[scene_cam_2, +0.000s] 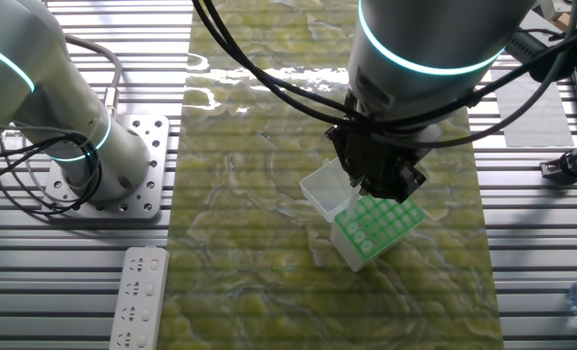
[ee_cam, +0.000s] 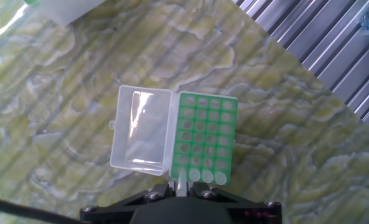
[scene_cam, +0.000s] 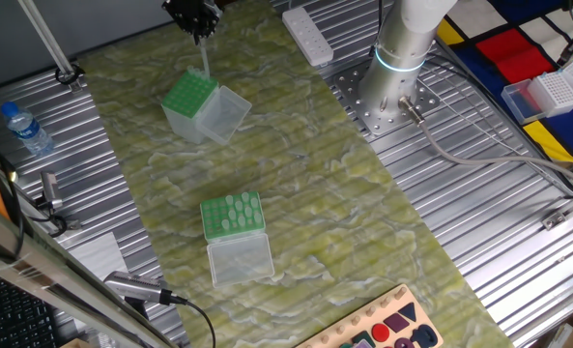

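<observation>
My gripper is at the far end of the mat, shut on a slim translucent tube that hangs upright. In the wrist view the tube shows between the fingertips, at the near left corner of a green rack. Its lower end meets the rack's edge row; whether it sits in a hole, I cannot tell. A few pale caps fill the rest of that row, while the other holes look empty. This rack sits in a clear box, its lid folded open to the left.
A second green rack holds several capped tubes, its clear lid open towards the front. A wooden shape board lies at the front edge. A power strip and a water bottle stand off the mat. Mat between the racks is clear.
</observation>
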